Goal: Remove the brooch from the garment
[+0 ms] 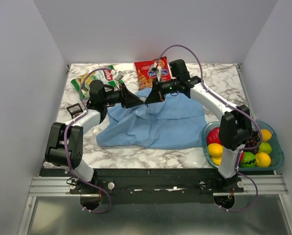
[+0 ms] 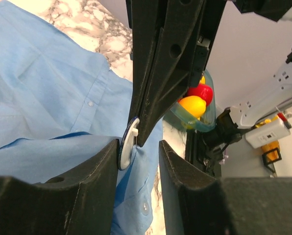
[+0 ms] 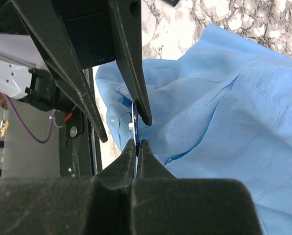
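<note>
The blue garment (image 1: 158,122) lies spread on the table, its cloth raised in a fold up to the brooch. A thin oval brooch (image 2: 127,145), pale-faced with a dark rim and a small white nub, stands on edge there. My right gripper is shut, with the brooch's edge pinched between its fingertips. Around the brooch, my left gripper stands open; one of its fingers lies close beside the brooch, the other well apart. From above, both grippers meet over the garment's upper part. Whether the pin still passes through the cloth is hidden.
A bowl of fruit (image 1: 280,149) stands at the right edge. Behind the garment lie a red chip bag (image 1: 143,73) and a green-and-yellow bag (image 1: 105,75); a small dark box (image 1: 74,110) sits at left. Bare marble shows in front of the garment.
</note>
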